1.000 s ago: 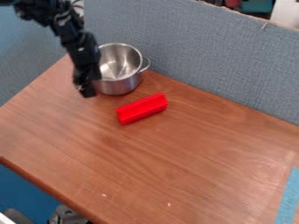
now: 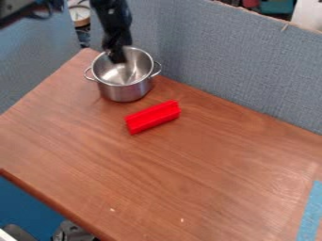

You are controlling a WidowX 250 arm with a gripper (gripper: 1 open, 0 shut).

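Observation:
A steel pot [image 2: 122, 85] with two side handles stands near the back left of the wooden table. My black gripper [image 2: 116, 55] hangs over the pot's back rim, dark and somewhat blurred; its fingers are hard to read from this view, and nothing is seen held in it. A red block [image 2: 152, 117] lies on the table to the right and in front of the pot.
The wooden table [image 2: 164, 179] is clear in its middle and front. A grey padded wall [image 2: 227, 71] runs along the back, and another closes off the left side.
My gripper has risen and moved back, from beside the pot's left front to above its back part. The pot and red block look unmoved.

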